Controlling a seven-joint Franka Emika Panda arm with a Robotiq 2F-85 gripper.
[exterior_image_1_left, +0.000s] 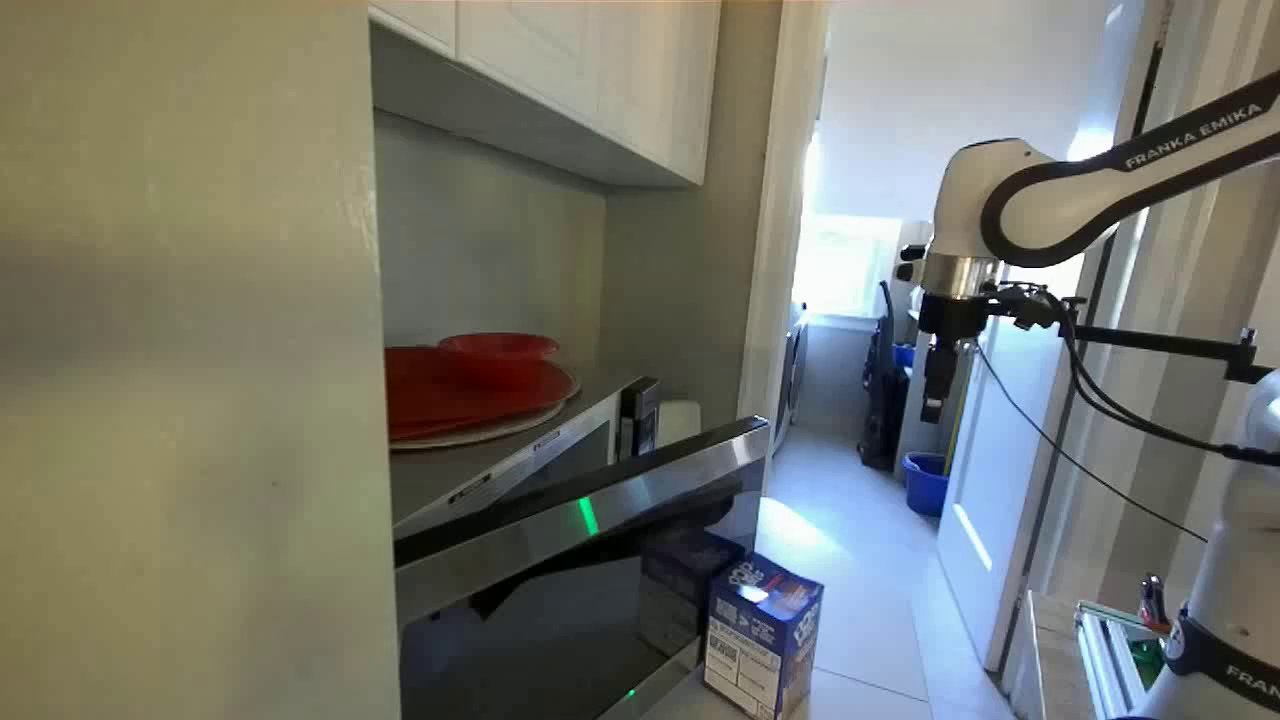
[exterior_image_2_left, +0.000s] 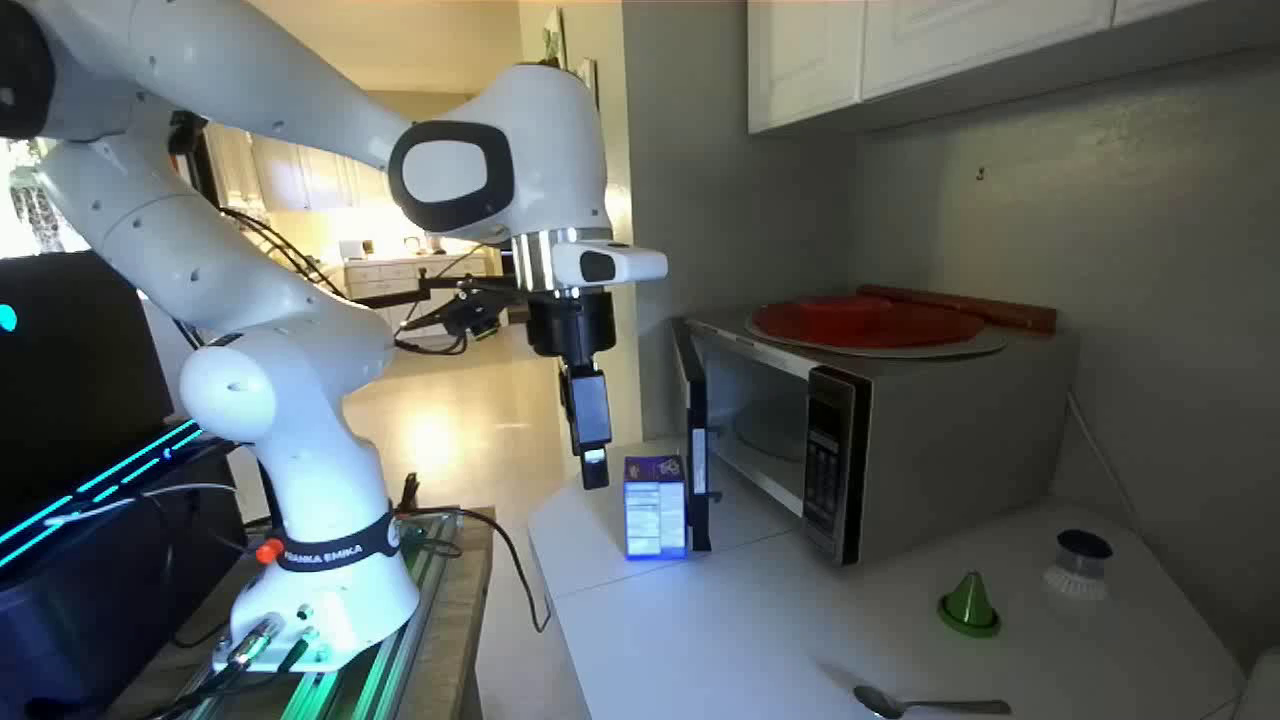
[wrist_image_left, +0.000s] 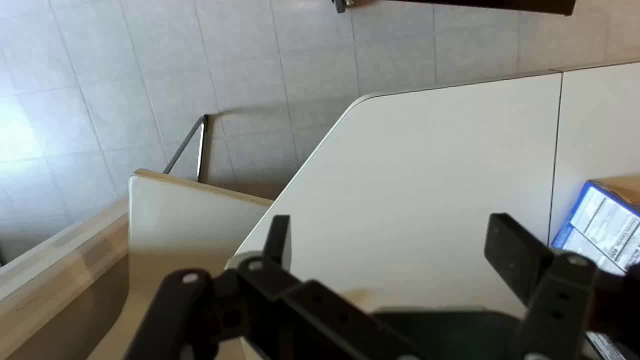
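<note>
My gripper stands open, its fingers wide apart with only the white table top below and nothing between them. In exterior view 2 the gripper (exterior_image_2_left: 593, 466) hangs in the air, to the left of a blue-and-purple box (exterior_image_2_left: 655, 509) and higher than most of it. The box stands upright on the table against the microwave's open door (exterior_image_2_left: 697, 438). Part of the same box (wrist_image_left: 606, 225) shows at the right edge of the wrist view. The microwave (exterior_image_2_left: 960, 438) has its door swung out, and a turntable is faintly visible inside.
Red dishes (exterior_image_2_left: 870, 320) rest on top of the microwave. A green cone-shaped object (exterior_image_2_left: 969, 602), a dark-topped clear container (exterior_image_2_left: 1080, 562) and a spoon (exterior_image_2_left: 930, 704) lie on the table's right side. White cabinets (exterior_image_2_left: 936, 48) hang above. The table's front middle is bare.
</note>
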